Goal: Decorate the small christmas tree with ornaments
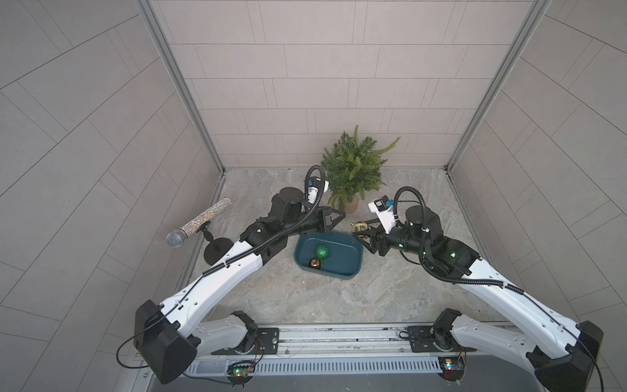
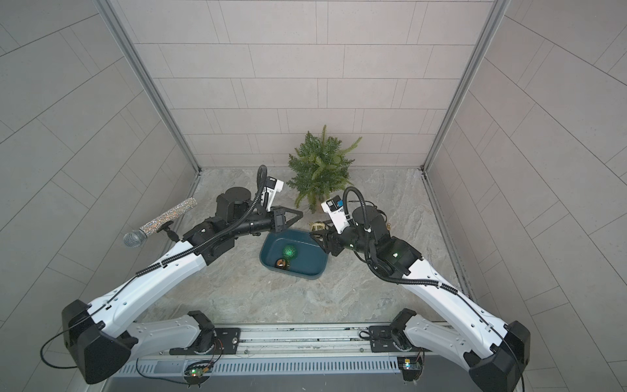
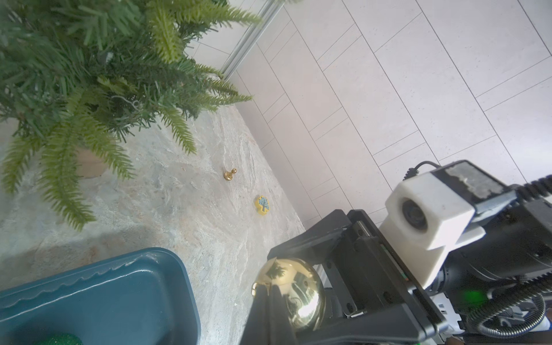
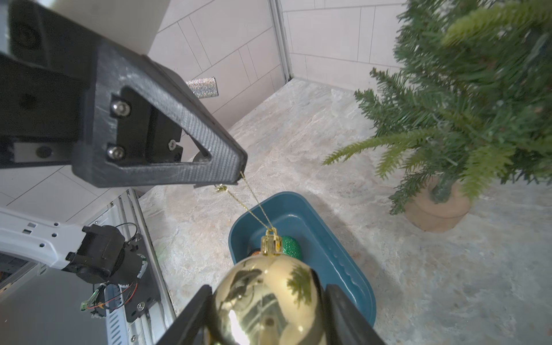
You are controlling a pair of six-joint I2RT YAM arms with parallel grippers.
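Observation:
A shiny gold ball is held between the fingers of my right gripper, above the blue tray's right end. A thin gold string loop runs from its cap up to the tip of my left gripper, which is shut just left of the ball. The green tree stands in a pot behind both grippers. In the blue tray lie a green glitter ball and a smaller bronze ball.
A small gold piece and a yellow piece lie on the table beside the tree. A sparkly microphone on a stand is at the left. The front of the table is clear.

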